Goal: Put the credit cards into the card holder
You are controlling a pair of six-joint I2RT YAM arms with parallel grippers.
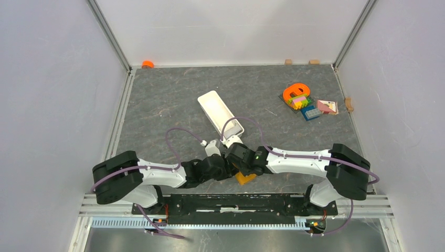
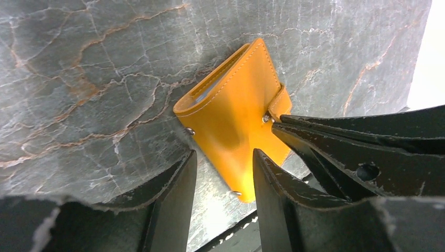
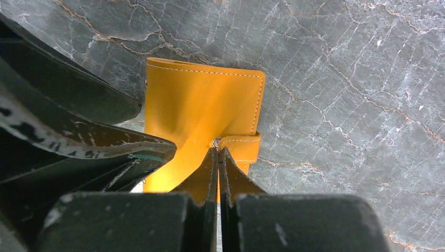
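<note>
The orange leather card holder [image 2: 236, 121] lies on the marble surface under both arms, mostly hidden in the top view [image 1: 245, 178]. In the left wrist view its folded edge shows something pale inside. My left gripper stands open over the holder's lower part, nothing held between its fingers. My right gripper is shut, its tips at the snap and strap of the holder, with nothing visible between them. No separate credit card can be told for sure.
A white tray [image 1: 215, 107] lies just behind the arms. Coloured toys [image 1: 296, 92], a blue item [image 1: 309, 113] and flat cards or pictures [image 1: 327, 107] are at the back right. The surface at left is clear but for a small orange object at the back corner, and small wooden blocks lie along the far back edge.
</note>
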